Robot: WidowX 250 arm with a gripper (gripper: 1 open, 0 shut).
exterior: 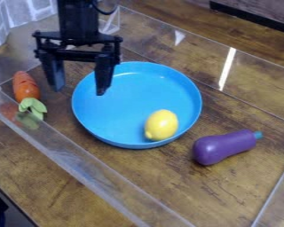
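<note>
The gripper [78, 71] hangs at the upper left, over the left rim of a blue plate [121, 105], its two dark fingers spread apart and open, with no object visible between them. A yellow lemon-like object [161, 125] rests on the right part of the plate. An orange carrot [25, 86] with pale green leaves lies left of the plate, just beside and below the gripper in the view.
A purple eggplant [222, 148] lies on the wooden table [227, 71] to the right of the plate. Clear plastic edging runs along the left side and across the lower left. The table's upper right and lower right are clear.
</note>
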